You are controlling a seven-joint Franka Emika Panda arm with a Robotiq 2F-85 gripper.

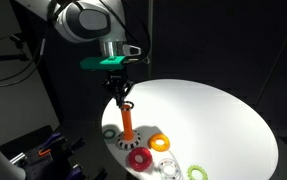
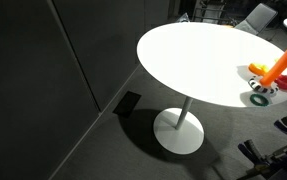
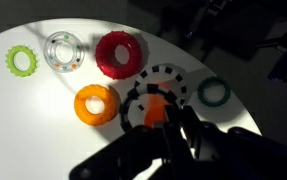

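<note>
An orange post [image 1: 127, 122] stands upright near the table's edge, with a black-and-white ring [image 1: 130, 142] around its foot. My gripper [image 1: 121, 99] is above it, shut on a dark ring [image 3: 124, 108]. In exterior view 1 this ring is level with the top of the post. In the wrist view the orange of the post shows through the ring's opening. Whether the ring is around the post's tip or just over it, I cannot tell. The gripper is out of sight in exterior view 2, where the post [image 2: 281, 65] appears at the right.
Around the post lie a red ring [image 3: 118, 54], an orange ring [image 3: 79, 104], a clear ring [image 3: 63, 51], a light green ring [image 3: 22, 61] and a dark green ring [image 3: 214, 92]. The rest of the round white table [image 1: 223, 115] is bare.
</note>
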